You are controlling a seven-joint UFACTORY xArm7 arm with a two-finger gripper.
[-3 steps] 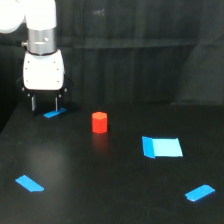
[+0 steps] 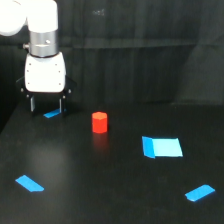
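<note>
A small red block [image 2: 99, 122] stands alone on the black table, a little left of centre. My white gripper [image 2: 46, 104] hangs at the upper left, to the left of the block and well apart from it. Its dark fingers point down and are spread, with no object visible between them.
Blue tape strips lie at the front left [image 2: 29, 184], at the front right [image 2: 200, 192] and near the gripper [image 2: 52, 114]. A pale cyan square with a darker blue strip [image 2: 162, 147] lies right of the block. Dark curtain hangs behind; the table's middle is clear.
My gripper has shifted very slightly to the right and down. The red block and the tape strips have not moved.
</note>
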